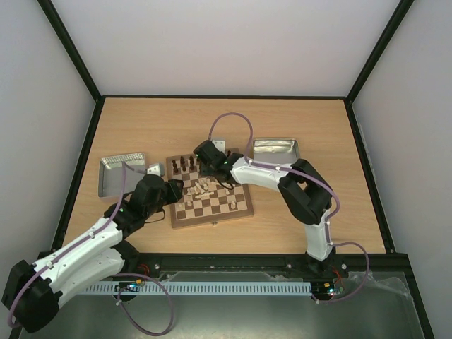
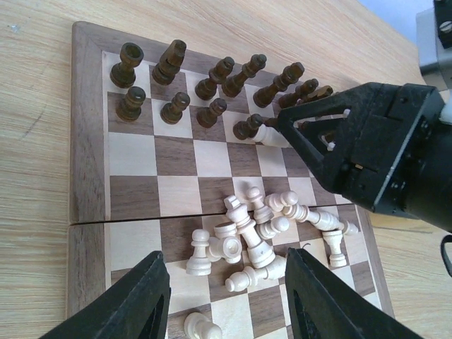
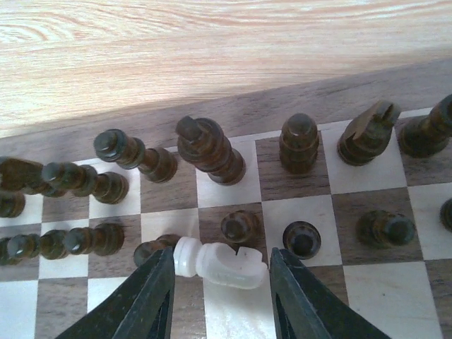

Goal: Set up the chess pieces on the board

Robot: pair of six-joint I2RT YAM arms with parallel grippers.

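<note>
The chessboard (image 1: 208,215) holds dark pieces standing along its back rows, seen close in the right wrist view. A white piece (image 3: 229,267) lies on its side among them, between the fingers of my right gripper, which are apart over it; whether they touch it is unclear. Several white pieces (image 2: 241,224) lie jumbled in the board's nearer half, with some upright. My left gripper hangs open over the board's left side, nothing between its fingers.
A metal tray (image 1: 120,187) sits left of the board and another (image 1: 275,148) at the back right. The table (image 1: 311,219) is clear at the front right.
</note>
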